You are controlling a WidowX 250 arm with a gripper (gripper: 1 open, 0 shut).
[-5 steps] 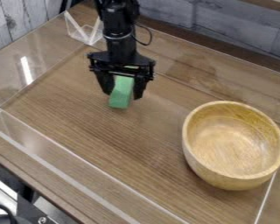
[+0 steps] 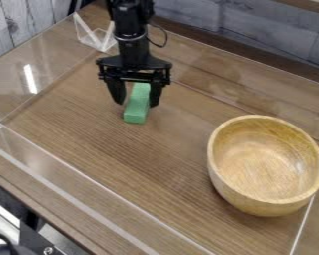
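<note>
My black gripper (image 2: 133, 75) stands upright in the upper middle of the camera view, open, with its fingers low over a green block (image 2: 139, 108). The block lies on the wooden table between the fingers, partly behind them. Whether the fingers touch it is not clear.
A large tan wooden bowl (image 2: 265, 165) takes up the right side of the table. The left and front of the table are clear. Dark floor shows past the left edges.
The gripper has shifted slightly back and left from where it was a second ago. The green block appears a little turned and more exposed below the fingers.
</note>
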